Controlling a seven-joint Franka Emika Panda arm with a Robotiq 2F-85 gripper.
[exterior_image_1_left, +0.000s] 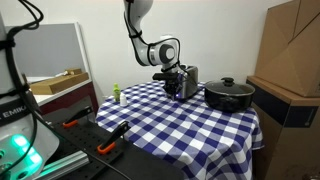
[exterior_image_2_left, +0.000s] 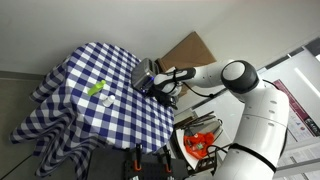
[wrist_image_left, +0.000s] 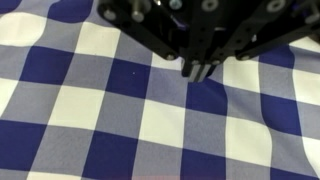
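My gripper is low over the blue-and-white checked cloth, beside the grey metal toaster in exterior view 1. In the wrist view the dark fingertips of my gripper are together, and only cloth shows beneath them. Nothing is visible between the fingers. From exterior view 2, the arm reaches in from the right toward the toaster; its fingers are too small there to make out clearly.
A dark lidded pot stands right of the toaster. Toward the left of the cloth are a green item and a small white item. The cloth's middle is free. A cardboard box rises at the right.
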